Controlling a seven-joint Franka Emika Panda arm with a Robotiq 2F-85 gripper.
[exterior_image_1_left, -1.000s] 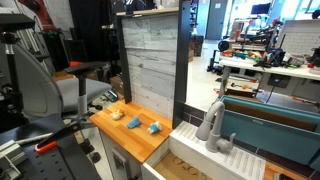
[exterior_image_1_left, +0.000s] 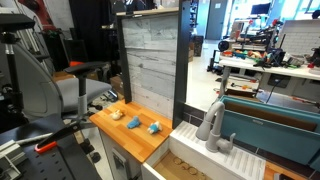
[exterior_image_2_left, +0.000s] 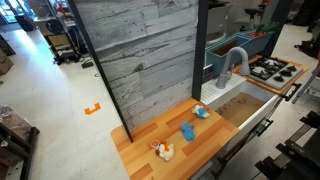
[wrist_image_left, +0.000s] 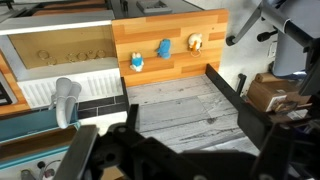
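Three small toys lie apart on the wooden counter (exterior_image_2_left: 150, 170): a white one with orange and yellow parts (exterior_image_2_left: 163, 151), a blue one (exterior_image_2_left: 188, 131), and a white-and-blue one (exterior_image_2_left: 200, 111). From above, the wrist view shows the same white-and-blue toy (wrist_image_left: 137, 62), blue toy (wrist_image_left: 164, 48) and white-orange toy (wrist_image_left: 195, 42) near the top. My gripper is open, its dark fingers spread wide at the bottom of the wrist view. Nothing shows between them except the grey wood-pattern panel behind. None of the toys is touched.
A grey tap (exterior_image_1_left: 212, 125) stands beside the white basin (exterior_image_1_left: 232, 160). Behind it sits a teal bin (exterior_image_1_left: 268, 125). The tall grey panel (exterior_image_2_left: 150, 75) borders the counter's back. A stove top (exterior_image_2_left: 272, 70) lies farther right. Bare counter surrounds the toys.
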